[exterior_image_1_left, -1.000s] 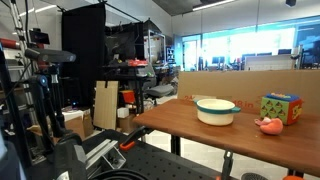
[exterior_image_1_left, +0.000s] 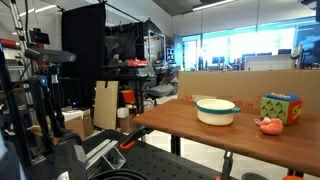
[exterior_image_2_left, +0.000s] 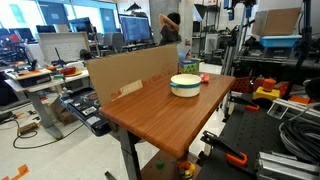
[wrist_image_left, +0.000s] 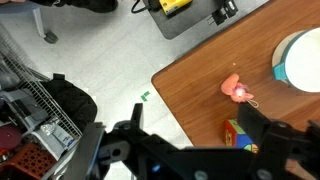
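Observation:
A white bowl with a teal band (exterior_image_1_left: 217, 112) rests on the wooden table, and the wrist view cuts it off at the right edge. Near it lies a small pink toy (exterior_image_1_left: 269, 126), seen from above as a pink shape (wrist_image_left: 234, 88) with a thin string. Behind the toy in exterior view 1 stands a colourful box (exterior_image_1_left: 281, 107); in the wrist view this box (wrist_image_left: 239, 136) is partly covered by a finger. My gripper is open above the table edge, fingers wide apart and nothing held between them.
Brown cardboard panels (exterior_image_2_left: 140, 72) stand along the table's far side. The near end of the table (exterior_image_2_left: 175, 118) is bare. Beyond one table edge is open floor with a black bag (wrist_image_left: 70, 103). Cables and a dark stand lie beside the table.
A dark part of the arm has come further into view at the upper right of exterior view 1. The bowl, toy and box have stayed where they were.

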